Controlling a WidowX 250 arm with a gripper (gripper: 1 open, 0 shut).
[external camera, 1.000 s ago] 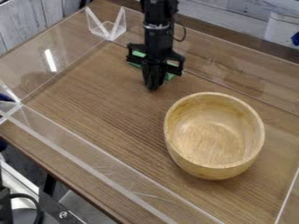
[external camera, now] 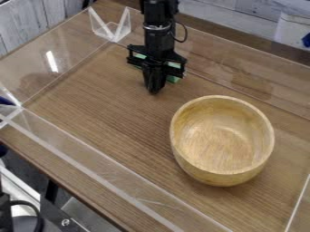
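The black arm reaches down from the top centre of the camera view, its gripper [external camera: 155,80] low over the wooden table. The fingertips are close together and look shut. A green item [external camera: 175,71] lies behind and around the gripper, partly hidden by it; whether anything is between the fingers is hard to see.
A large round wooden bowl [external camera: 222,140] stands at the front right. A clear, angular object [external camera: 111,24] is at the back left. Dark cables lie at the lower left. The middle and left of the table are open.
The gripper has shifted slightly left over the last second. The bowl has stayed in place.
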